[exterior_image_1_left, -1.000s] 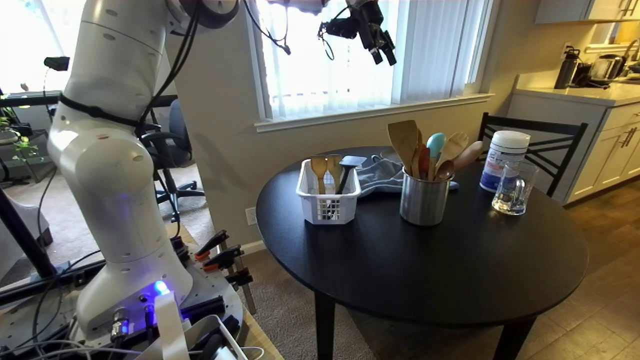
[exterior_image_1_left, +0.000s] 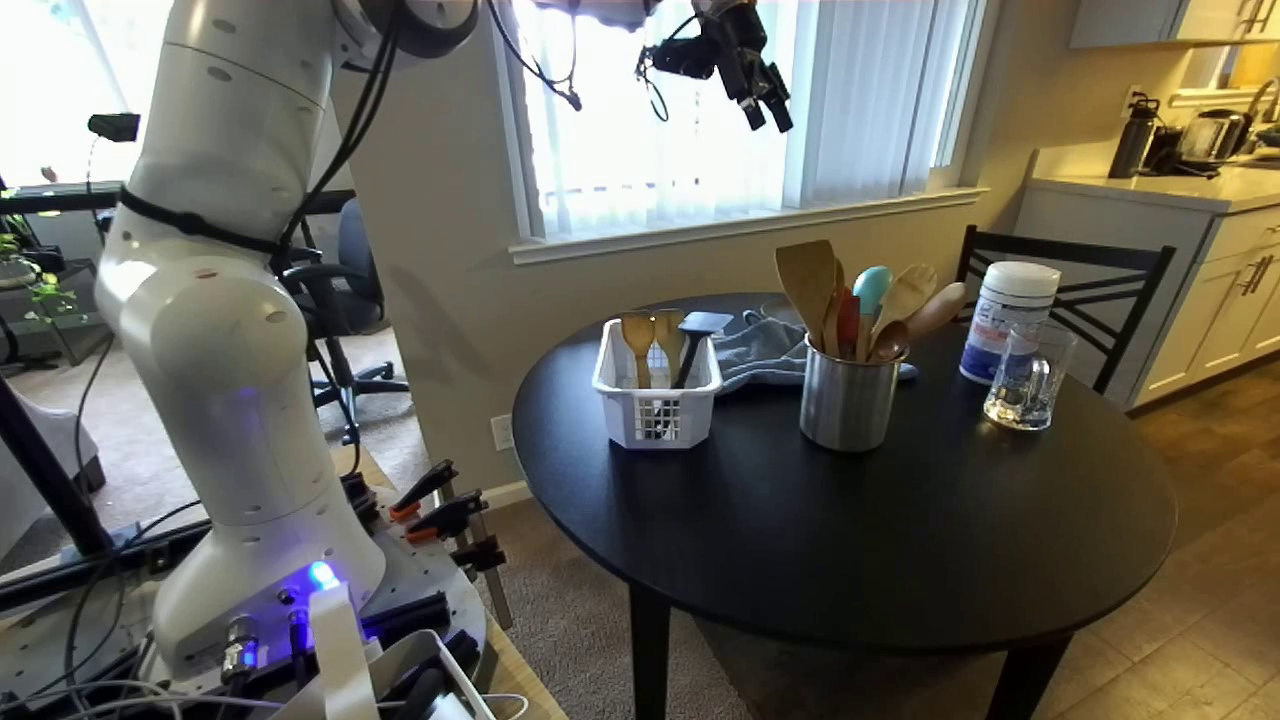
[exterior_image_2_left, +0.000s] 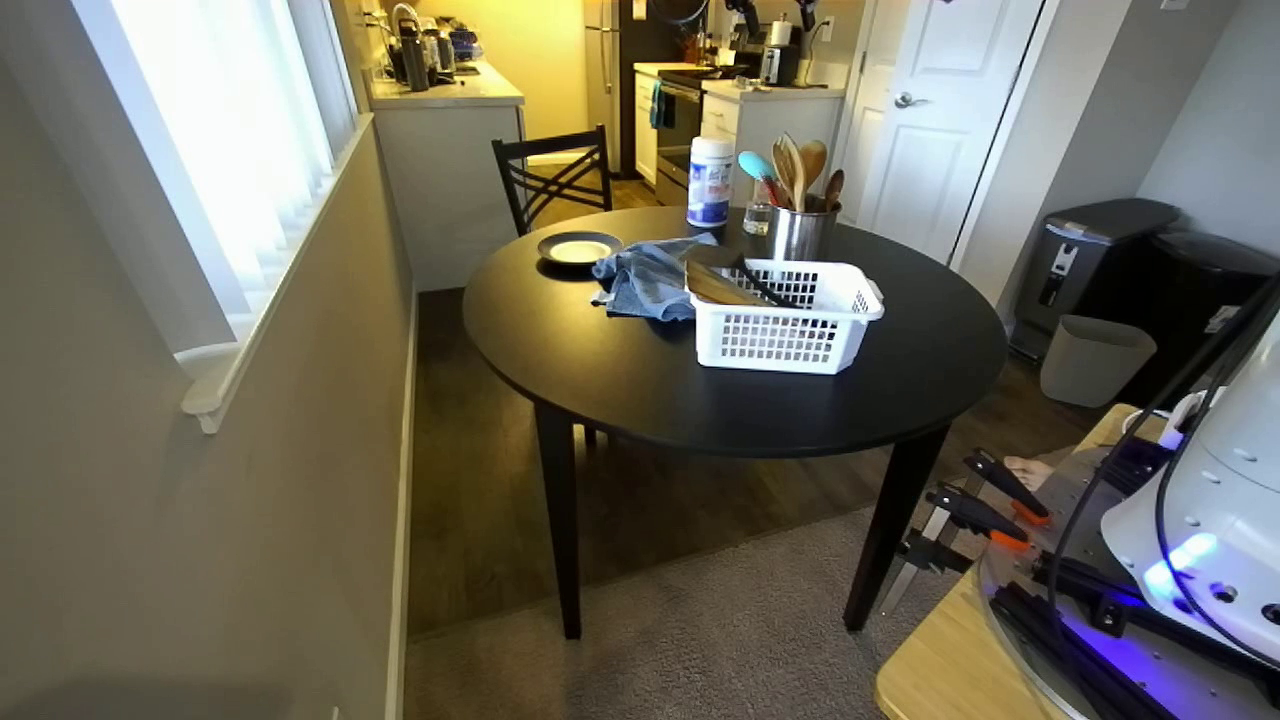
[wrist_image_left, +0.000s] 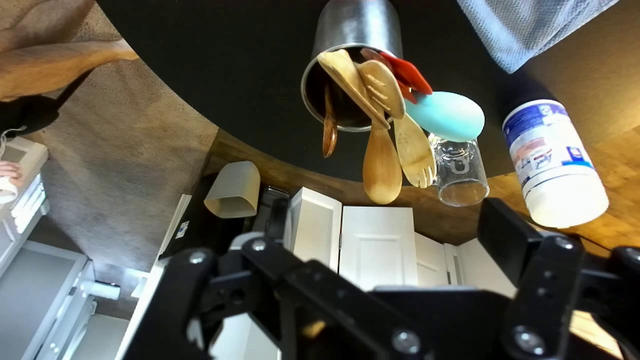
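High above the table, by the window, my gripper (exterior_image_1_left: 769, 120) stands open, and no object shows between its spread fingers in the wrist view. A steel canister (exterior_image_1_left: 847, 402) stands on the table, full of wooden utensils, a turquoise-headed one (wrist_image_left: 448, 117) and red ones (wrist_image_left: 406, 73). Left of it in exterior view 1 is a white basket (exterior_image_1_left: 657, 420) with wooden utensils (exterior_image_1_left: 643, 342) and a dark-handled tool (exterior_image_1_left: 701, 326) inside. A blue-grey cloth (exterior_image_2_left: 654, 278) lies crumpled behind them. The gripper appears in exterior view 2.
A white-lidded wipes tub (exterior_image_1_left: 1011, 318) and a clear glass mug (exterior_image_1_left: 1029, 378) stand near the table's right side. A plate (exterior_image_2_left: 578, 248) lies by the cloth. The front of the black table (exterior_image_1_left: 828, 552) is bare. A black chair (exterior_image_2_left: 554, 180) stands behind.
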